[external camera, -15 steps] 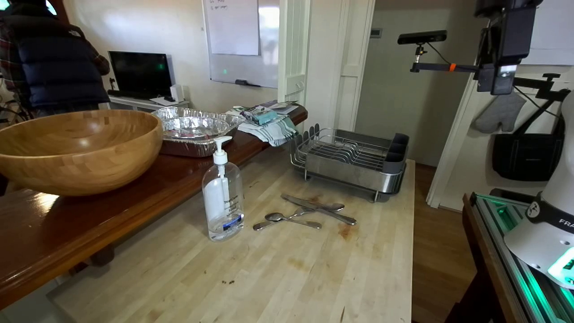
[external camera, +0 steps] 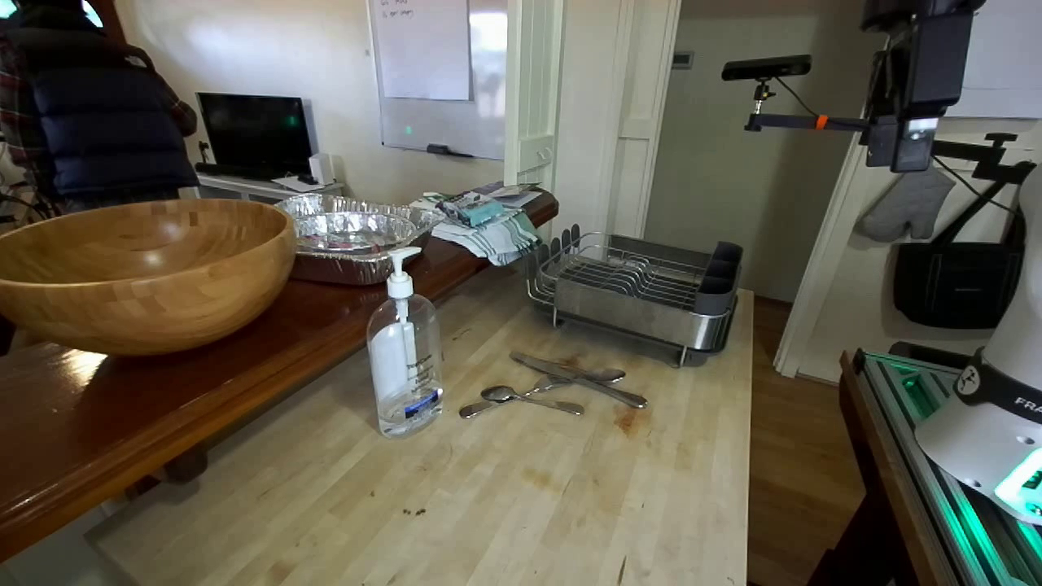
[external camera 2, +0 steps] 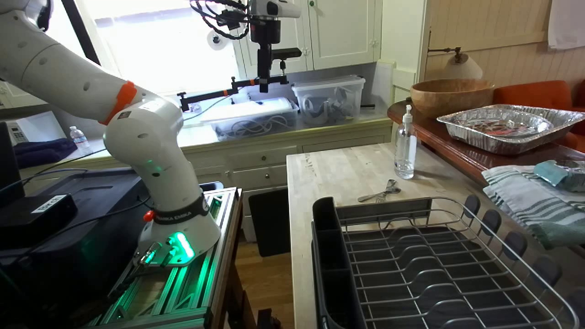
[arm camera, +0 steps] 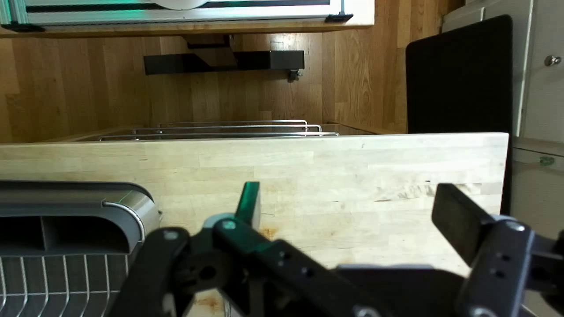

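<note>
My gripper stands open high above the wooden table (arm camera: 338,174), its two dark fingers wide apart with only tabletop showing between them. In exterior view 1 the gripper (external camera: 916,146) hangs at the upper right, well clear of everything on the table. A crossed pile of cutlery (external camera: 562,381), with a knife and spoons, lies mid-table. Behind it stands a metal dish rack (external camera: 625,303) with a dark cutlery holder (external camera: 719,278) at its right end. Exterior view 2 shows the rack empty. My own gripper body hides the cutlery from the wrist view.
A clear pump bottle (external camera: 405,361) stands upright left of the cutlery. On the raised brown counter sit a large wooden bowl (external camera: 146,273), foil trays (external camera: 356,239) and a striped towel (external camera: 493,238). The table's near part is clear. A person (external camera: 93,107) stands far back.
</note>
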